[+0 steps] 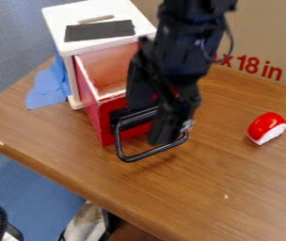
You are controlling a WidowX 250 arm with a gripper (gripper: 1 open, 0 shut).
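My black gripper (158, 113) hangs over the front of a red box (99, 75) with a pinkish open top, at the centre of the view. A black wire handle (146, 153) sticks out low at the box's front. My fingertips are down by the front panel and handle, largely dark against dark, so I cannot tell whether they are open or hold anything.
A white stand (76, 19) with a dark strip is behind the box, with a blue cloth (48, 87) beside it. A red-and-white mouse-shaped object (266, 128) lies at the right. The wooden table's front is clear. Cardboard stands behind.
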